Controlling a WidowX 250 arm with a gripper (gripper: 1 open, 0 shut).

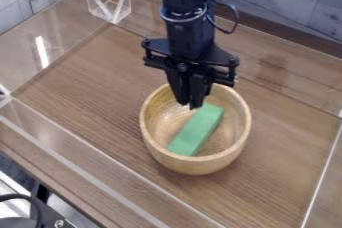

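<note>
A cream-coloured round bowl point(164, 145) stands on the wooden table at centre right, holding a green rectangular block point(198, 130) that lies at a slant on its bottom. My black gripper point(194, 97) hangs from the top of the view above the back rim of the bowl, its tips over the back part of the bowl. Whether its fingers are open or shut is hard to tell, and I see nothing clearly held.
The wooden table point(80, 112) is clear to the left and right of the bowl. White plastic pieces stand at the upper left and left edge, and a dark cable lies at the bottom left.
</note>
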